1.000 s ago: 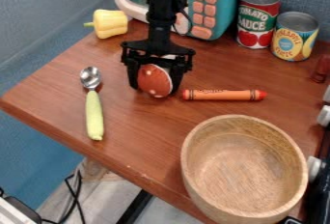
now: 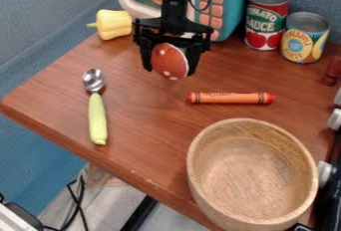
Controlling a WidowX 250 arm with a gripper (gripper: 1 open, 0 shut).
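The black gripper [image 2: 170, 52] hangs above the middle-back of the wooden table, shut on a red-orange round object [image 2: 170, 62] with pale spots, held clear of the surface. An orange crayon [image 2: 230, 98] lies below and right of it. A spoon with a pale green handle [image 2: 98, 115] lies on the left. A wooden bowl [image 2: 252, 201] sits at the front right.
A teal toy microwave [image 2: 222, 10] stands at the back, with a yellow object [image 2: 111, 24] left of it. A tomato can [image 2: 265, 23] and another can [image 2: 305, 38] stand back right. Dark items line the right edge.
The gripper has risen and moved slightly back, lifting the red object from beside the crayon to above the table.
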